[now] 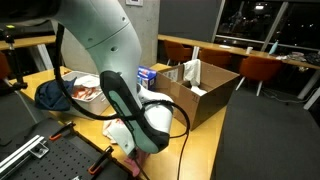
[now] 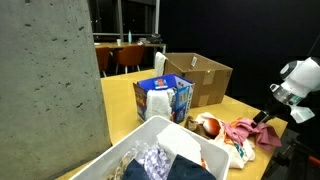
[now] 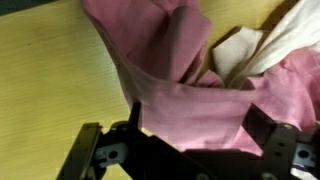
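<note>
A crumpled pink cloth [image 3: 185, 112] fills much of the wrist view, beneath and between the fingers of my gripper. The fingers stand wide apart, with no cloth seen pinched between them. In exterior view 2 the pink cloth [image 2: 250, 132] lies on the table at the right, below the gripper. The arm hides most of it in exterior view 1, where only a bit of pink cloth [image 1: 138, 158] shows near the table's front edge. A white cloth [image 3: 285, 35] lies against the pink one at the upper right of the wrist view.
A white bin [image 2: 97, 158] holds several dark and pale cloths. Behind it stand a blue box [image 2: 182, 98] with white cloth hanging over it and an open cardboard box [image 1: 210, 103]. Bare wooden table [image 1: 200, 150] lies right of the arm in exterior view 1.
</note>
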